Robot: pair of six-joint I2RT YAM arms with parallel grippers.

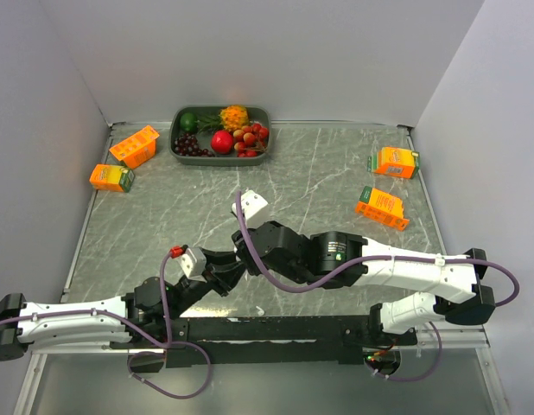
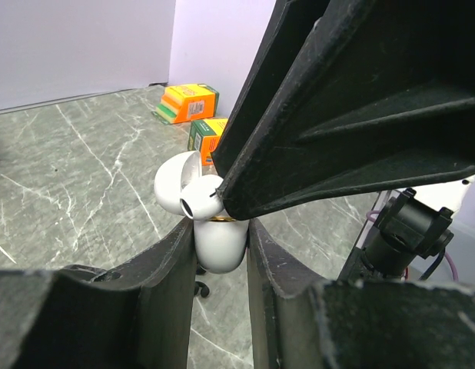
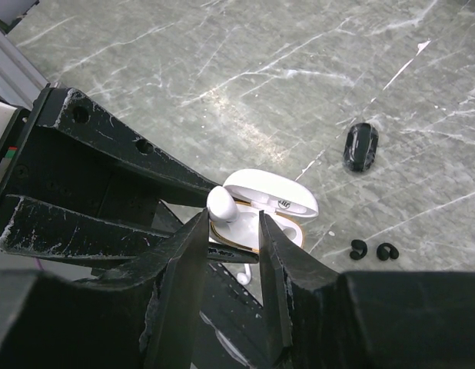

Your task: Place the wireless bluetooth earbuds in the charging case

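My left gripper is shut on the white charging case [image 2: 220, 244], whose lid [image 3: 270, 188] stands open. A white earbud [image 3: 222, 206] sits upright at the case's near-left end in the right wrist view, and shows just above the case in the left wrist view [image 2: 200, 198]. My right gripper is part open, its fingertips at that earbud and over the case. A second small white earbud-like piece [image 3: 244, 275] shows below the case, partly hidden. In the top view both grippers meet above the counter's front middle and hide the case.
A black oval object [image 3: 360, 146] and several small black ear tips [image 3: 359, 247] lie on the marble counter [image 3: 422, 200]. Orange boxes [image 1: 384, 207] lie at both sides, and a tray of fruit [image 1: 198, 157] stands at the back. The middle counter is clear except for the black oval object and small ear tips.
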